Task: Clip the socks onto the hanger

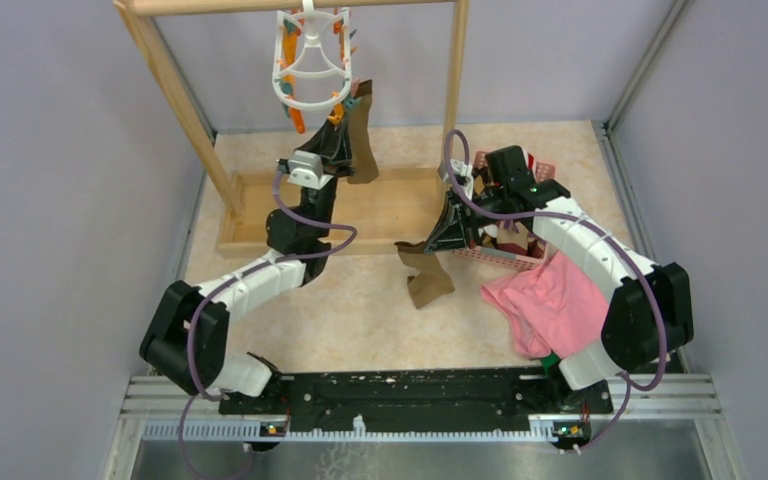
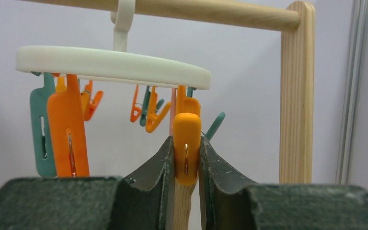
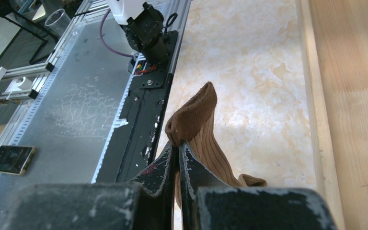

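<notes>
A white oval hanger (image 1: 312, 62) with orange and teal clips hangs from the wooden bar. My left gripper is shut on an orange clip (image 2: 187, 129) at the hanger's near right side. A brown sock (image 1: 360, 140) hangs from the hanger just right of that gripper; in the left wrist view part of it shows behind the clip. Lower on the right, my right gripper (image 1: 430, 246) is shut on the end of a second brown sock (image 3: 196, 117), which dangles clear of the hanger.
Wooden stand posts (image 1: 454, 75) rise on both sides, above a wooden base tray (image 1: 400, 215). A pink basket (image 1: 505, 258) with more socks stands beneath the right arm, near a pink cloth (image 1: 550, 305). The front middle of the table is free.
</notes>
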